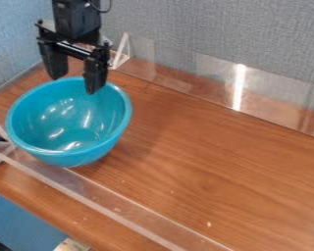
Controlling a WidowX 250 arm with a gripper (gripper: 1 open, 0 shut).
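A large teal bowl point(71, 133) sits at the left of the wooden table, looking empty inside where it shows. My black gripper point(74, 71) is above the bowl's far rim, its two fingers spread open with nothing seen between them.
The wooden table point(226, 172) is clear to the right of the bowl. Grey walls point(226, 39) and a clear strip along the back bound it. A clear strip runs along the front left edge, and a clear triangular bracket stands behind the bowl.
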